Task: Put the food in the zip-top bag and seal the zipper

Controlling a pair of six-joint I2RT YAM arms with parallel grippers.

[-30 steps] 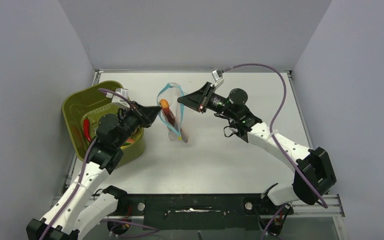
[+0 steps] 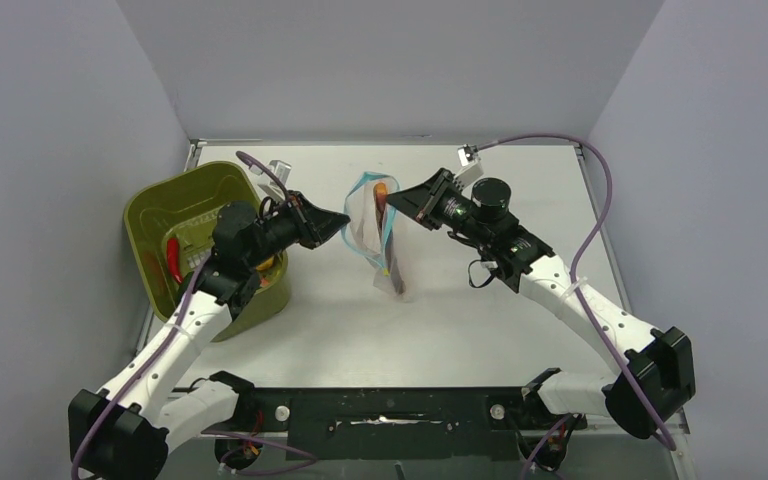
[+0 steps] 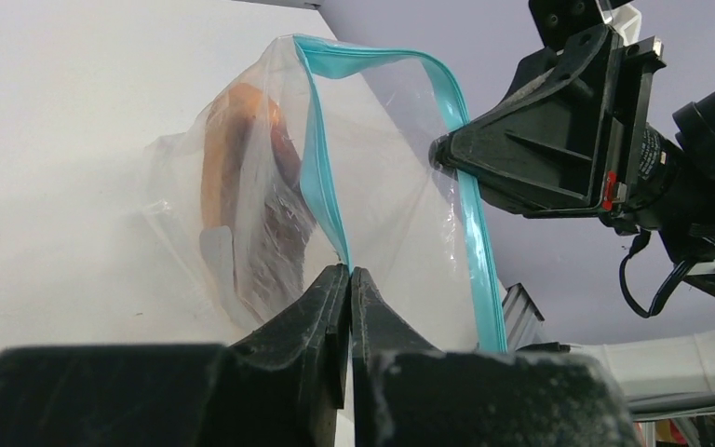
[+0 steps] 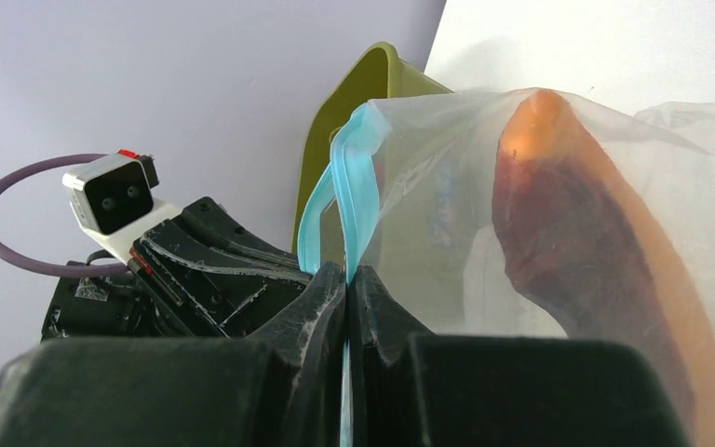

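Note:
Between my two grippers hangs a clear zip top bag (image 2: 365, 235) with a blue zip band (image 3: 400, 56) round its open mouth. Inside it is a long food item (image 4: 596, 233), orange-brown with a dark red-brown face, like a filled bun. My left gripper is shut on the blue rim at one side of the mouth. On the opposite side, my right gripper is shut on the rim as well, the blue band running down between its fingers. In the top view, the bag's lower end trails toward the front of the table.
An olive-green bin (image 2: 145, 225) stands at the left, under my left arm, with a red pepper (image 2: 173, 258) and other play food in it. Most of the white table (image 2: 480, 330) is bare, in front and to the right.
Both grippers have moved to the right, carrying the bag between them. The bag and the food in it are farther to the right than about a second ago.

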